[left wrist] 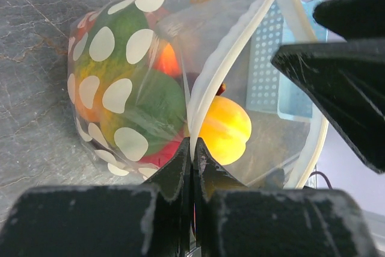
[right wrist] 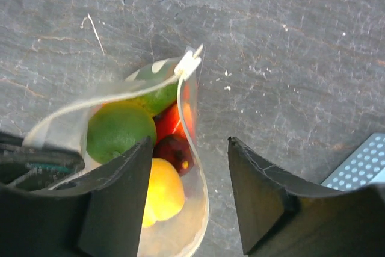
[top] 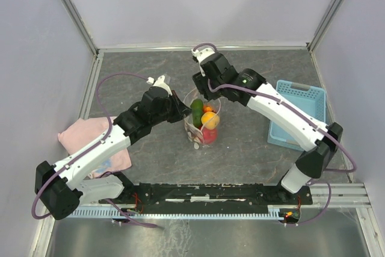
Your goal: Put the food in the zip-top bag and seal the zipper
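Note:
The clear zip top bag with white dots (left wrist: 125, 45) stands with its mouth apart, holding the food: green pieces (right wrist: 120, 130), a yellow-orange piece (top: 210, 120), a red one (top: 208, 135) and a dark red one (right wrist: 172, 150). In the left wrist view, my left gripper is shut on the bag's white zipper rim. My right gripper is part open at the far side of the mouth. The rim strand passes below the gap between its fingers, apart from both as far as shows. A white end piece (right wrist: 188, 64) sits at the bag's far corner.
A light blue basket (top: 298, 89) stands empty on the right of the grey table. A pink cloth (top: 90, 133) lies at the left. Between the bag and the basket the table is bare, and so is the strip in front.

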